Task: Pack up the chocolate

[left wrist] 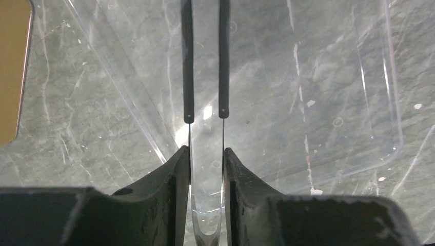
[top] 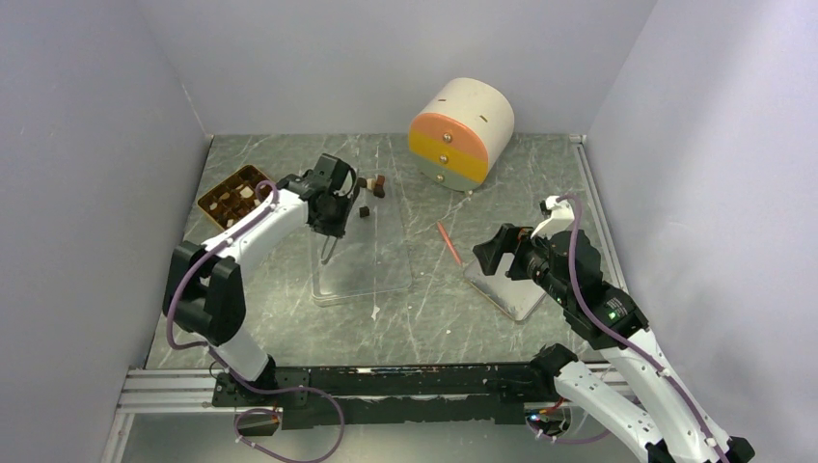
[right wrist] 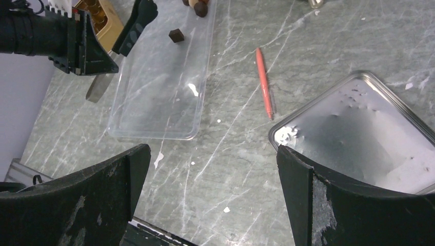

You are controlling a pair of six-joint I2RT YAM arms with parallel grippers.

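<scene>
My left gripper (top: 333, 207) is shut on metal tongs (left wrist: 206, 228) with black tips, held over the clear tray (left wrist: 328, 77); nothing shows between the tips. Brown and tan chocolates (top: 376, 183) lie at the tray's back, with a separate dark cube (right wrist: 176, 35) nearer. The gold box (top: 231, 198) with compartments and some pieces in it stands to the left. My right gripper (top: 497, 251) hangs open and empty over the right side.
A striped drum cabinet (top: 459, 135) stands at the back. A red pen (right wrist: 264, 82) and a metal tray (right wrist: 349, 133) lie on the right. The front middle table is clear.
</scene>
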